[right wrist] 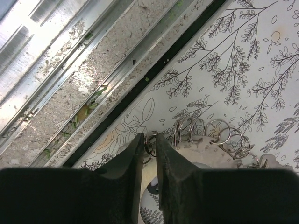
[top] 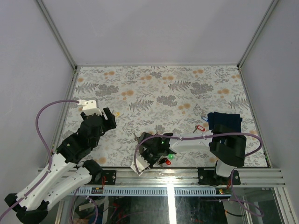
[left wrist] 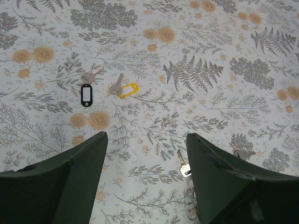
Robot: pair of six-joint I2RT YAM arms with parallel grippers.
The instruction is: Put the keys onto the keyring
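Observation:
Over the left side of the table my left gripper (top: 112, 119) hangs with its fingers spread and nothing between them. Beyond them, in the left wrist view, lie a key with a black tag (left wrist: 86, 95), a key with a yellow tag (left wrist: 129, 90) and a white-headed key (left wrist: 185, 170). My right gripper is low at the front edge, its fingertips a narrow gap apart. A small metal ring (right wrist: 148, 148) shows at that gap; whether it is gripped cannot be told. Several more rings (right wrist: 219, 132) line a flat pale piece (right wrist: 205, 150), partly hidden by the fingers.
A dark folded cloth (top: 224, 120) lies at the right, beside a blue tag (top: 204, 118) and a red tag (top: 201, 128). Close to the right gripper are a green tag (top: 170, 157) and another red tag (top: 167, 162). The back of the table is clear. A metal rail (right wrist: 117, 74) borders the front.

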